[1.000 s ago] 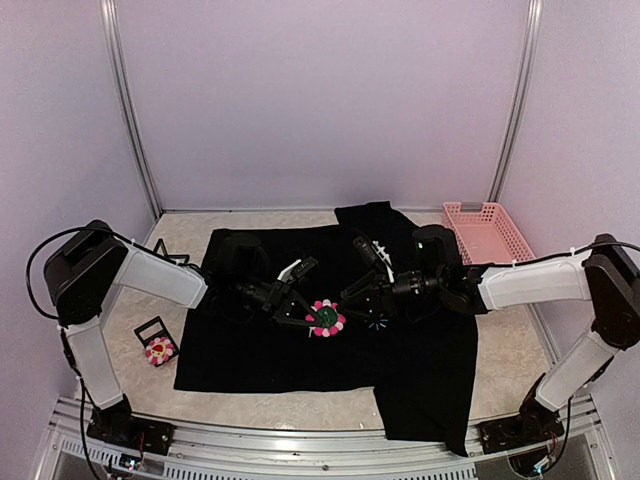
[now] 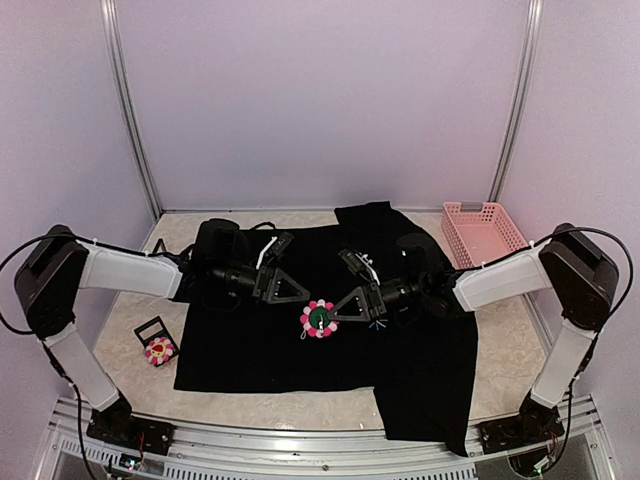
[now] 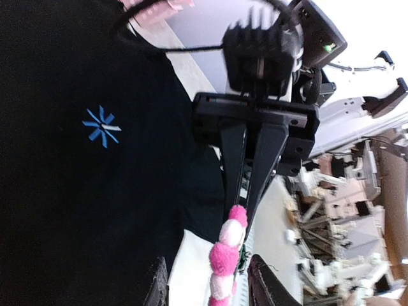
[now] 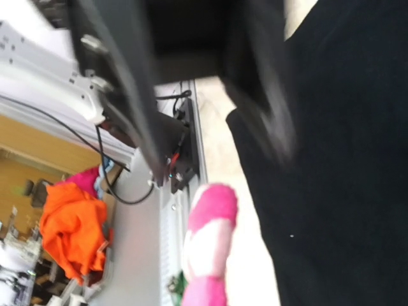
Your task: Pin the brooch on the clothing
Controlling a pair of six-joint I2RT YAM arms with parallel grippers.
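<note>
The pink-and-white flower brooch, its green back turned up in the top view, is held above the black garment. My right gripper is shut on its petal edge; in the right wrist view the brooch shows edge-on, with the gripping fingertips out of sight. Just to the brooch's left, my left gripper stands open. The left wrist view has the brooch between its spread fingers, touching neither. A blue star-shaped mark lies on the garment.
At the left, a second flower lies by a small dark frame. The pink basket stands at the back right. Clear cloth lies in front of both grippers.
My right gripper came left to the brooch and closed on its edge. My left gripper has opened and drawn back left and up, leaving the brooch with the right.
</note>
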